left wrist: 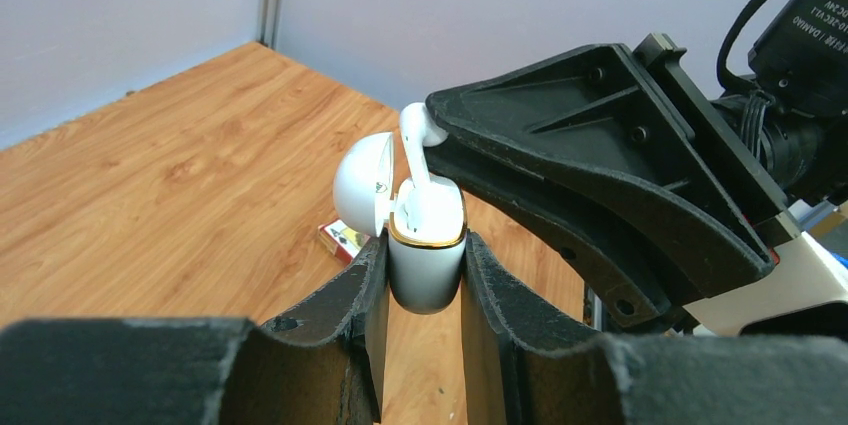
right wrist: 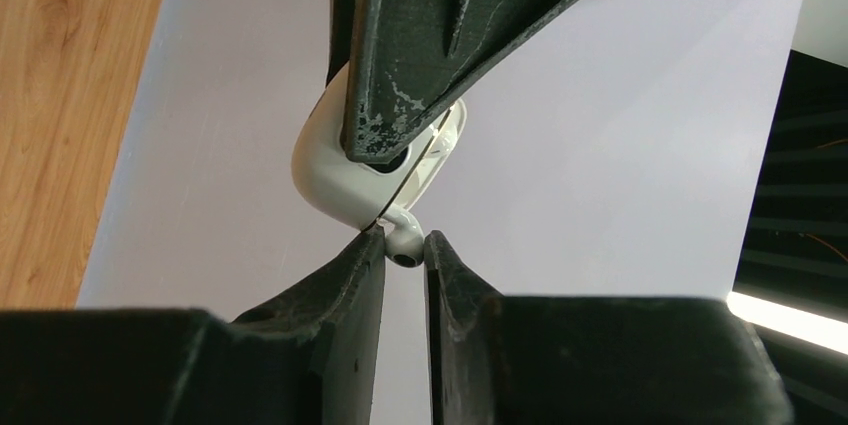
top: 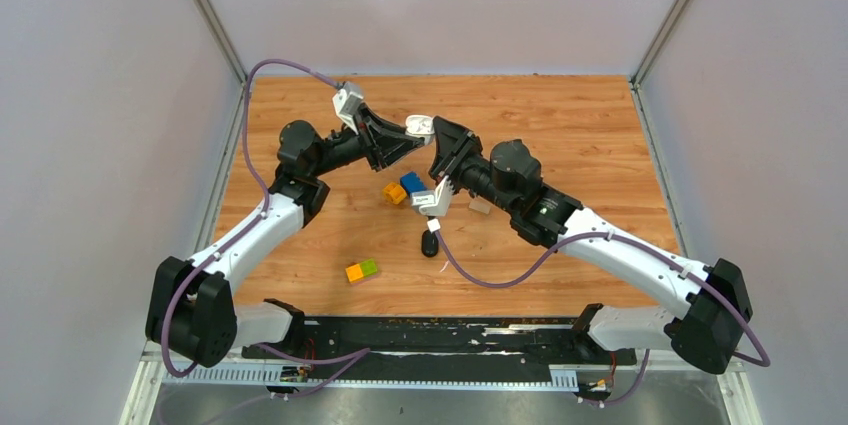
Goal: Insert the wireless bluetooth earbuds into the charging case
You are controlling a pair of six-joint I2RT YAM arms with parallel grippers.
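The white charging case [top: 419,126] is held up between both grippers, its lid open. In the left wrist view my left gripper is shut on the case body [left wrist: 425,270]. A white earbud [left wrist: 418,135] stands at the case's opening, its head at the tip of my right gripper [top: 436,135]. In the right wrist view the earbud [right wrist: 404,240] sits between the right fingertips, its stem reaching to the case [right wrist: 335,170], whose far side is partly hidden by the left finger.
On the table below lie orange [top: 394,192] and blue [top: 411,181] blocks, an orange-green block [top: 362,270], a black earbud case [top: 430,244] and a tan block [top: 479,206]. A small box [left wrist: 337,240] shows behind the case.
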